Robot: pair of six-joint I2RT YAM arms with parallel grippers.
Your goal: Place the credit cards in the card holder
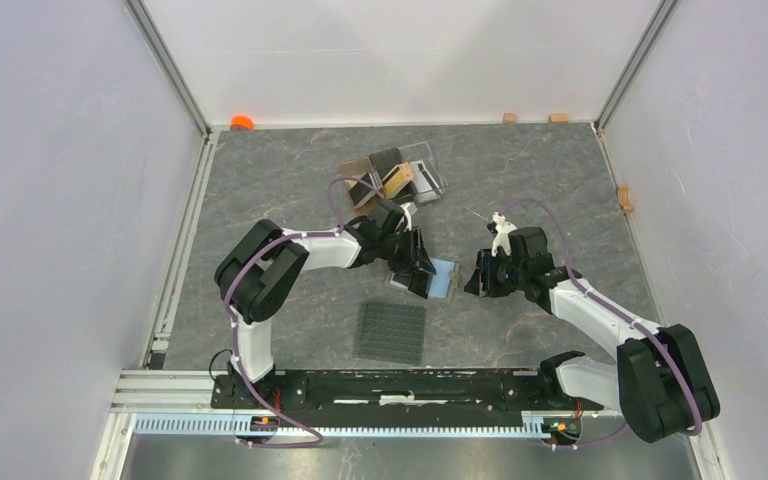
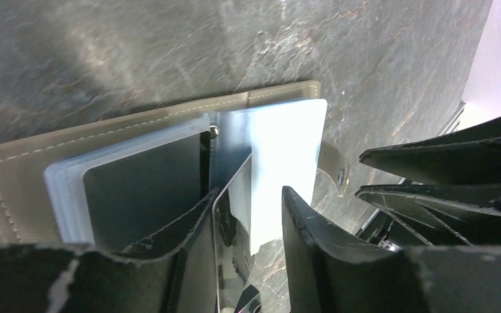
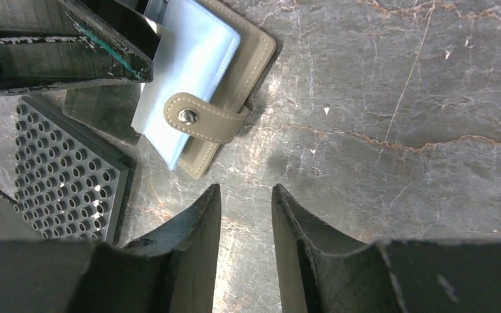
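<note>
The card holder [image 1: 450, 279] lies unfolded on the table, beige outside with pale blue sleeves; a dark card [image 2: 147, 189] fills its left sleeve. Over its middle, my left gripper has its fingers apart. The black credit card [image 2: 231, 241] stands tilted and nearly edge-on between them, close to the left finger, clear of the right one. In the right wrist view the black card [image 3: 104, 107] sticks out past the sleeve's edge, partly covered by the left gripper. My right gripper hovers open and empty right of the holder.
Behind the left arm is a clear box [image 1: 430, 155] with several items. A dark studded mat [image 1: 392, 332] lies in front of the holder. The holder's snap strap [image 3: 205, 119] projects at its right end. Table to the right is bare.
</note>
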